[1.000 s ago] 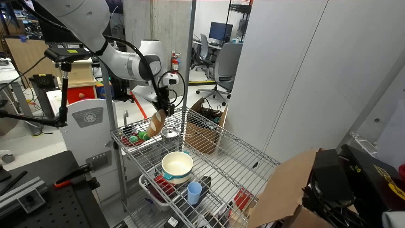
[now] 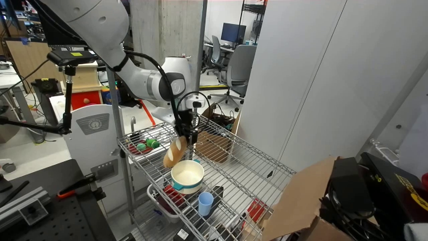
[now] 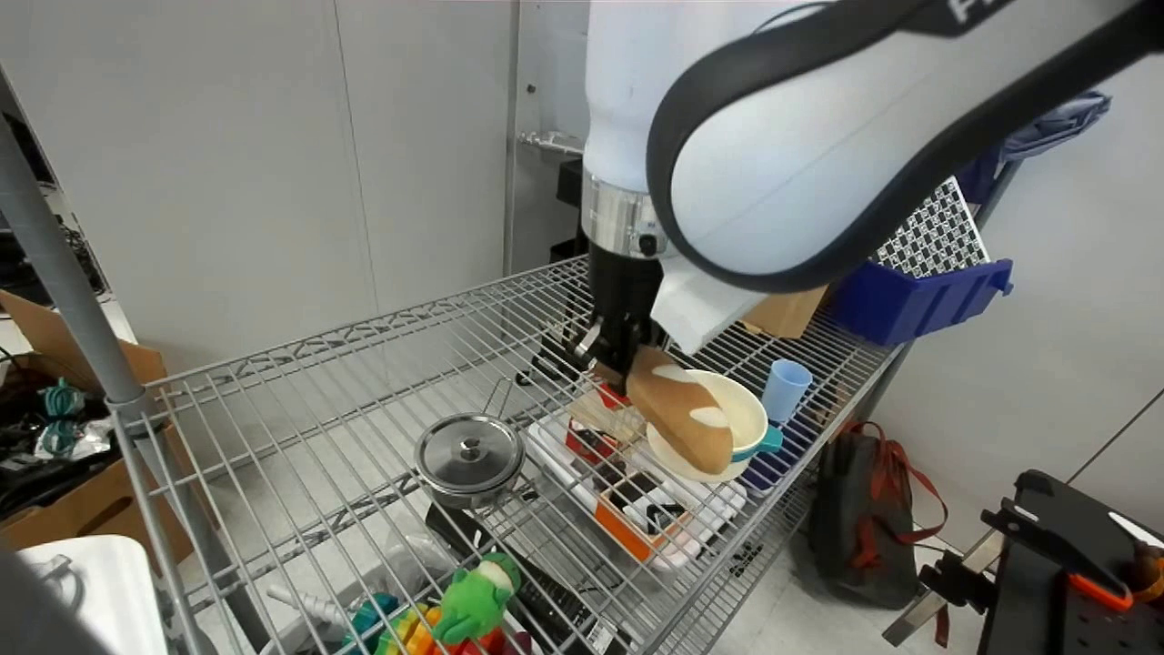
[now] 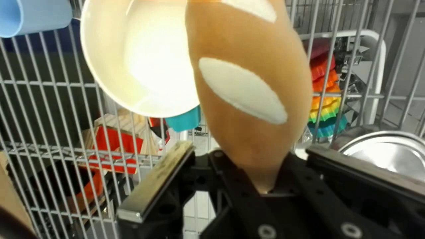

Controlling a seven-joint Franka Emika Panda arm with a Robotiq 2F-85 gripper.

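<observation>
My gripper is shut on one end of a brown toy bread loaf with pale slashes. In exterior view 1 the loaf slants down to the left from the fingers, its lower end near the rim of a cream pot with teal handles. That pot stands empty on the wire shelf. Exterior view 2 has the loaf covering part of the pot. Whether the two touch cannot be told.
A light blue cup stands beside the pot. A lidded metal pot and a green toy are also on the shelf. The shelf's far right part in exterior view 1 is mostly bare.
The arm has come down and to the right in exterior view 1, carrying the loaf from near the green toy to the cream pot. The metal pot is now hidden behind the gripper.
</observation>
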